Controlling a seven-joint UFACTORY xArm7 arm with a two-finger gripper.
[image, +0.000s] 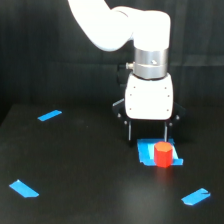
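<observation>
A small red-orange block (163, 154) stands on the dark table, toward the front right of a blue square patch (144, 153) with a pale middle. My gripper (148, 134) is just behind and above the patch, a little left of the block. Its dark fingers are spread wide on either side, hard to see against the black backdrop, with nothing held between them. The block looks clear of the fingers, though their exact depth is hard to judge.
Strips of blue tape mark the table at back left (50, 115), front left (23, 188) and front right (196, 197). A dark curtain (50, 50) hangs behind. The left and middle of the table are bare.
</observation>
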